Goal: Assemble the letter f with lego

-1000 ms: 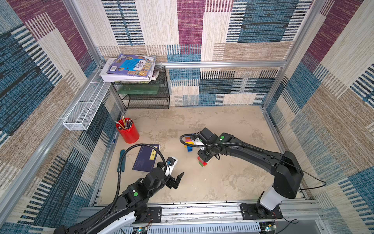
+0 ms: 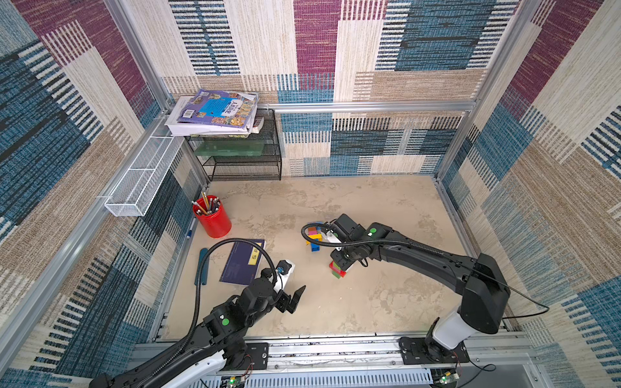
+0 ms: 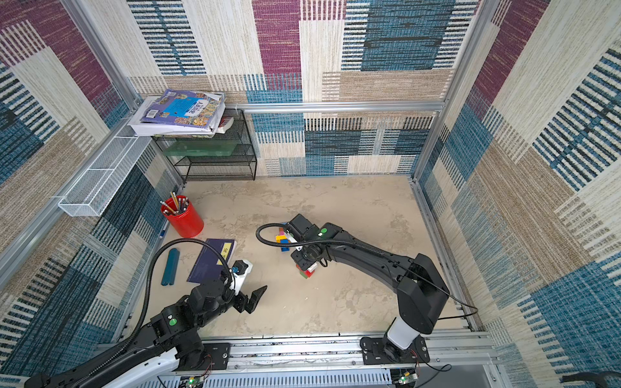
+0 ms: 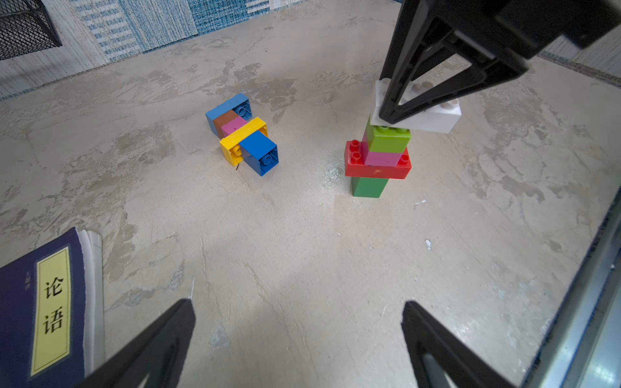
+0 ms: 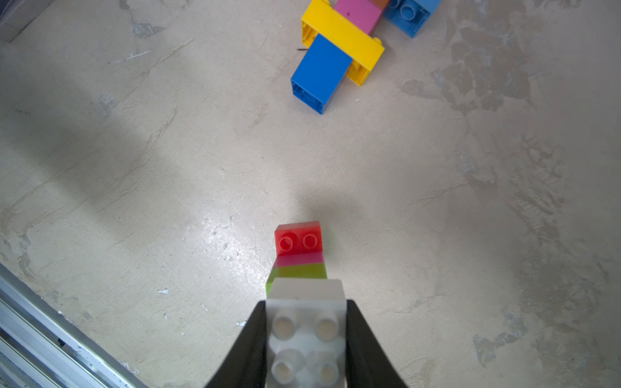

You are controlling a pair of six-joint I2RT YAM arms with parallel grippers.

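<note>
A tower of green (image 4: 368, 187), red (image 4: 376, 170), pink (image 4: 381, 157) and lime (image 4: 386, 142) bricks stands on the table. My right gripper is shut on a white brick (image 4: 427, 119) at the top of the tower; whether it is seated cannot be told. A separate group with blue (image 4: 260, 150), yellow (image 4: 233, 139), pink, brown and lighter blue bricks lies beside it. My left gripper (image 2: 289, 300) stands open near the front of the table, empty, facing the tower.
A dark blue book (image 2: 240, 262) and a teal case (image 3: 170, 266) lie at the left, behind them a red pen cup (image 2: 213, 220). A wire rack (image 2: 236, 168) stands at the back left. The right of the table (image 2: 414, 213) is clear.
The right arm has shifted very slightly over the tower. The left arm has not moved.
</note>
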